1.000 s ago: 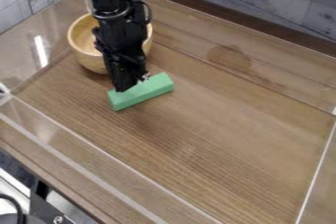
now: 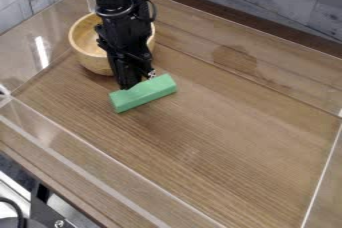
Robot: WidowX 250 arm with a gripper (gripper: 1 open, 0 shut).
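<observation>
A black robot arm reaches down from the top left, its gripper (image 2: 127, 78) low and shut, just at the upper left end of a green rectangular block (image 2: 147, 94) lying flat on the wooden table. No object shows clearly between the fingertips. Behind the arm, a round light wooden bowl (image 2: 84, 42) sits on the table, partly hidden by the arm; its contents cannot be seen.
The wooden table (image 2: 227, 142) is clear to the right and toward the front. Its edge with a grey wall runs along the upper left, and a dark gap with cables shows at the lower left.
The gripper has shifted very slightly; otherwise the scene looks the same.
</observation>
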